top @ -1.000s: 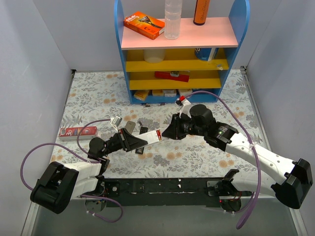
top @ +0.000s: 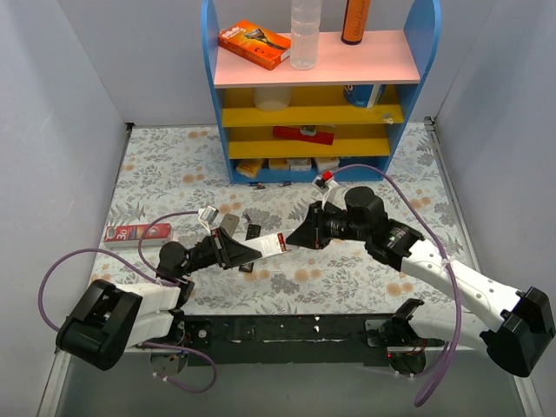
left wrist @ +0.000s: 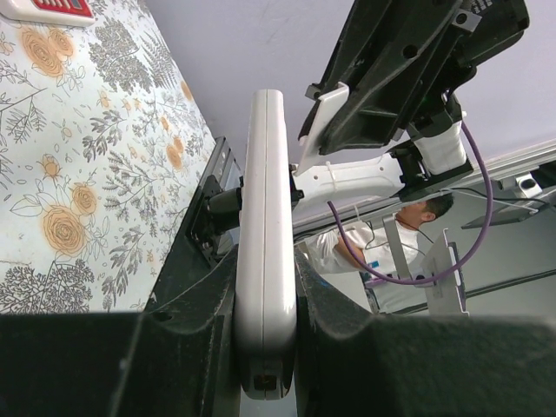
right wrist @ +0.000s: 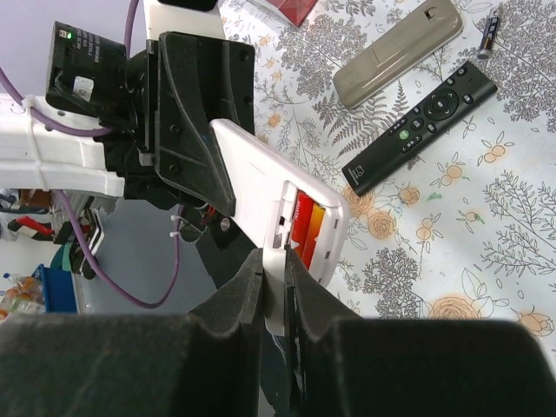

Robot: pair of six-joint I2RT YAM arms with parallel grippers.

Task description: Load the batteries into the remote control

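My left gripper [top: 234,253] is shut on a white remote control [top: 265,245], held up above the table and seen edge-on in the left wrist view [left wrist: 267,217]. In the right wrist view its open battery compartment shows red and orange batteries [right wrist: 302,228]. A thin white piece [right wrist: 274,282], apparently the battery cover, sits between the fingers of my right gripper, at the compartment end of the remote. From the left wrist view, this white cover [left wrist: 322,124] appears beside the remote's far end. Whether the cover touches the remote, I cannot tell.
On the table below lie a black remote [right wrist: 420,128], a grey-brown remote [right wrist: 398,52] and a loose battery [right wrist: 489,36]. At the left stands a red-and-white box [top: 137,235]. A blue shelf [top: 308,176] closes off the back; the right side of the table is free.
My right gripper and the remote's compartment end have shifted very slightly to the right. The left arm has barely moved, and both grippers keep their hold.
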